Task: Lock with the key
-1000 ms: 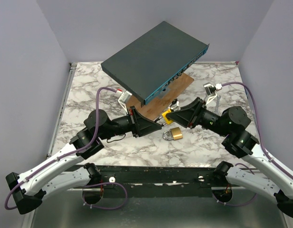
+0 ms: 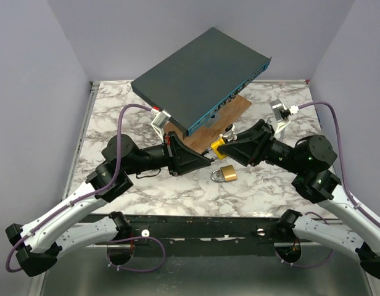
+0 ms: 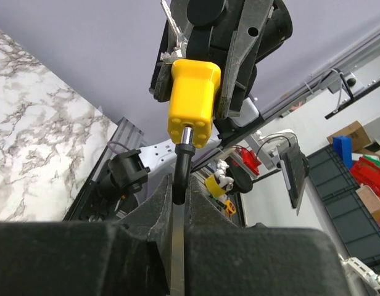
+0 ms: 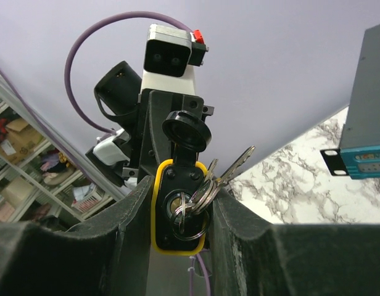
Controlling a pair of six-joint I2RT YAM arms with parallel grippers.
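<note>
Between my two arms the yellow padlock (image 2: 219, 148) is held up off the table. My right gripper is shut around its body, with the fingers (image 3: 238, 61) along the sides in the left wrist view. My left gripper is shut on the black-sleeved shackle (image 3: 183, 163), whose silver part (image 3: 187, 134) shows at the body. In the right wrist view the keys (image 4: 205, 194) and their ring stand at the keyhole end, partly over the keyhole. A black cap (image 4: 187, 131) hangs open above. How deep the key sits cannot be made out.
A brass padlock (image 2: 227, 173) lies on the marble table (image 2: 184, 200) just below the grippers. Behind them, a large dark flat unit (image 2: 202, 74) leans over a brown board (image 2: 233, 112). Open table lies to the left and right.
The yellow padlock has moved up about 4 cm, held by both grippers throughout.
</note>
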